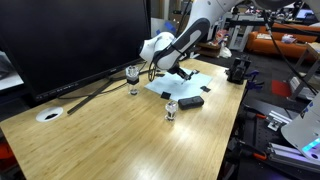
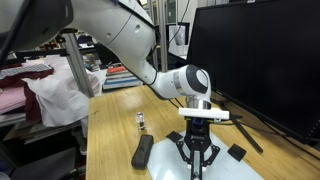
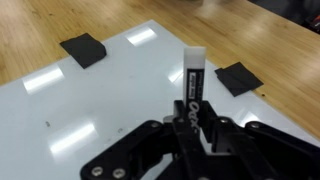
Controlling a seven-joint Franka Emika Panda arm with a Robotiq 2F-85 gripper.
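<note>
A marker with a white end and a dark printed label (image 3: pixel 194 85) stands between the fingers of my gripper in the wrist view, and the gripper is shut on it. Below it lies a glossy whiteboard (image 3: pixel 95 115) with dark squares at its corners, two of them visible as a left square (image 3: pixel 83 50) and a right square (image 3: pixel 239 78). In the second exterior view the gripper (image 2: pixel 197 160) points down over the whiteboard (image 2: pixel 228 168). Whether the marker's lower end touches the board is hidden.
A black eraser-like block (image 2: pixel 142 152) lies beside the board. One can-like cup (image 1: pixel 171 110) stands on the wooden table, and a clear container (image 1: pixel 132 80) stands near the monitor (image 1: pixel 75 40). A white roll or lid (image 1: pixel 49 114) lies farther left. The table's front left is clear.
</note>
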